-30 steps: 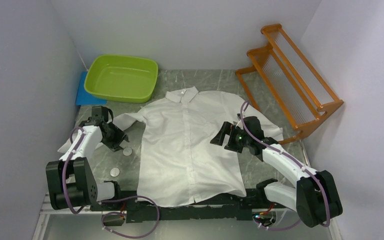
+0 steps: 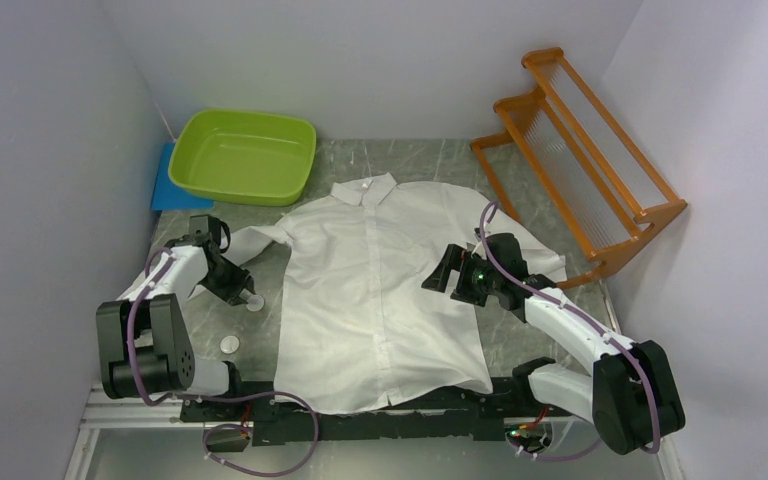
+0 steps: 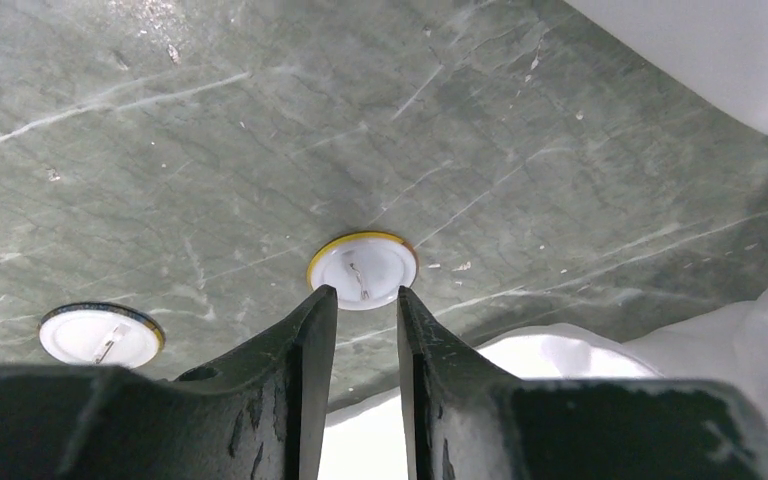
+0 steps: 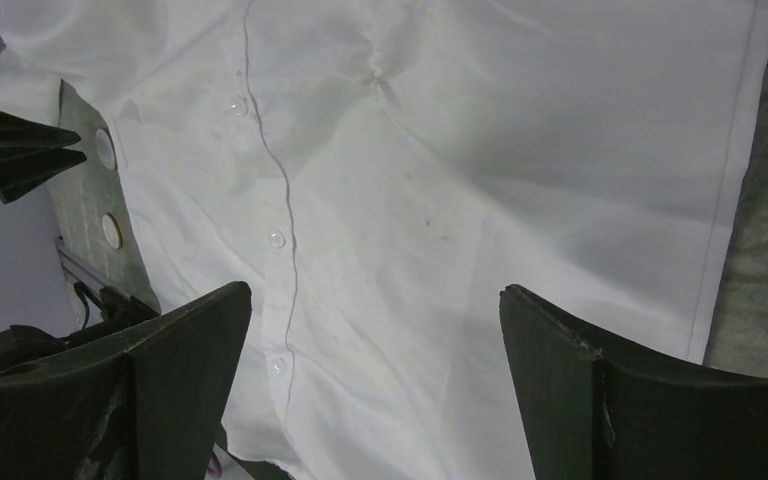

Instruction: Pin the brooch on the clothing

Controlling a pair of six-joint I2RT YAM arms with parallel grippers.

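A round white brooch point(image 3: 363, 268) with a yellow rim lies pin side up on the grey table. My left gripper is at its near edge, fingers parted narrowly, one fingertip at each side of the brooch. In the left wrist view, a second brooch point(image 3: 101, 335) with a dark rim lies to the left, its pin also facing up. The white shirt point(image 2: 345, 270) is spread face up across the middle of the table. Over its right side, my right gripper stands wide open, only cloth visible below the gap.
At the back left is a green basin point(image 2: 243, 190) beside a blue board point(image 2: 167, 185). A wooden rack point(image 2: 590, 150) stands at the back right. A shirt sleeve point(image 2: 257, 238) lies close to the left gripper.
Over the last second my left gripper has come forward and right, closer to the brooch. The right arm, shirt and brooches look the same.
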